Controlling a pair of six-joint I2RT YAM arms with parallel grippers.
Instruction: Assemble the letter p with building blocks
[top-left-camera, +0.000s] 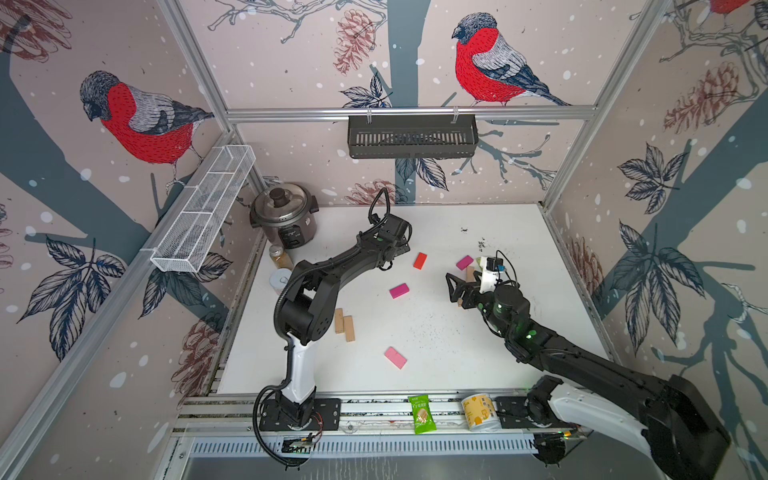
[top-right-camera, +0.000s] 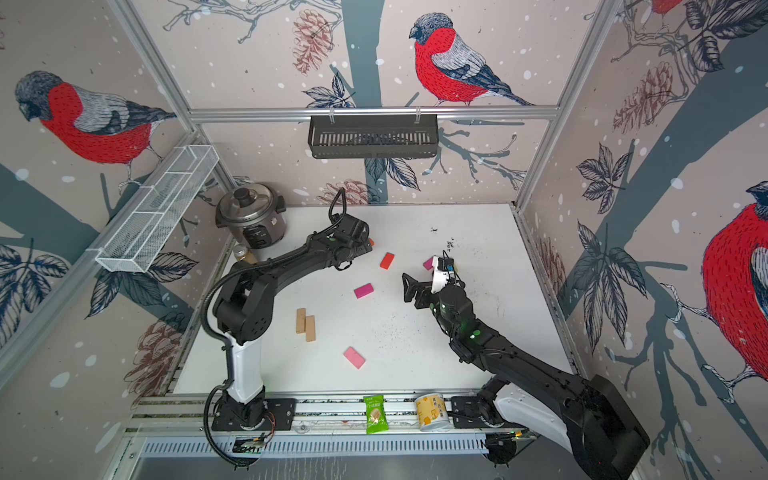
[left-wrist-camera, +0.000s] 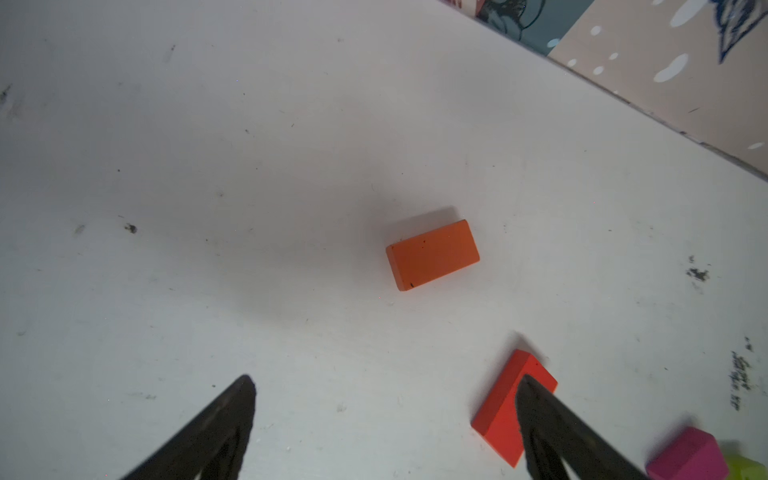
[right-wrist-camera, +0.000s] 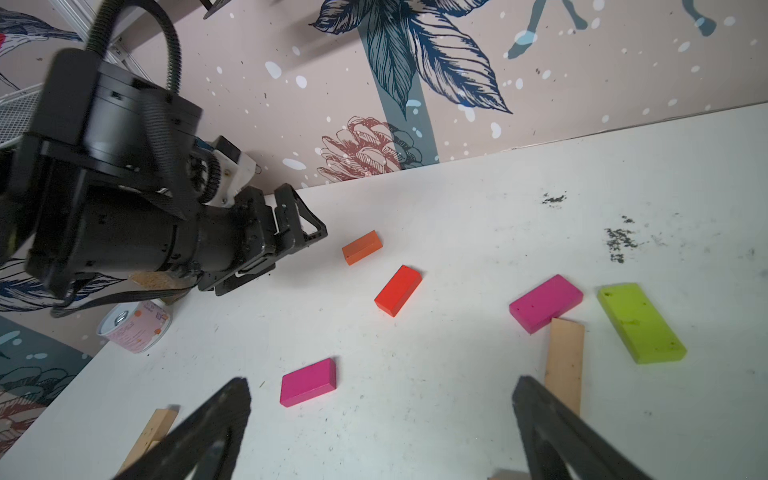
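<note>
My left gripper is open above an orange block (left-wrist-camera: 432, 254), with a red block (left-wrist-camera: 512, 404) nearby. My right gripper stands open over the middle-right of the table, above wooden blocks (right-wrist-camera: 564, 364), near a magenta block (right-wrist-camera: 546, 302) and a lime block (right-wrist-camera: 640, 321). Another magenta block (top-left-camera: 399, 290) lies centrally, wooden blocks (top-left-camera: 349, 328) at the left, and a pink block (top-left-camera: 395, 357) near the front. All lie separate or loosely grouped, flat on the white table.
A cooker (top-left-camera: 284, 220) stands at the back left with a jar (top-left-camera: 280, 258) and a can (right-wrist-camera: 136, 324). A white wire shelf (top-left-camera: 200, 208) hangs on the left; a black basket (top-left-camera: 412, 140) hangs at the back. The front-middle table (top-left-camera: 432, 352) is mostly clear.
</note>
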